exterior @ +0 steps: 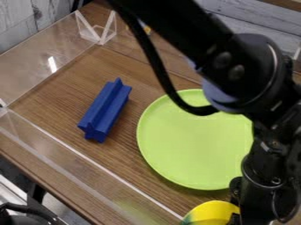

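My black gripper (253, 204) is low at the bottom right, at a yellow rounded object (209, 212) with some green on it, cut off by the frame's bottom edge. My fingers are mostly hidden or dark, so their grip on it is hard to see. A light green plate (177, 145) lies just behind it, its right part under my arm. A blue ridged block (102, 111) lies on the wooden table left of the plate.
Clear plastic walls (37, 57) edge the table at left and near side. Bare wood (69, 92) surrounds the blue block. A small yellow item shows at the back behind the arm.
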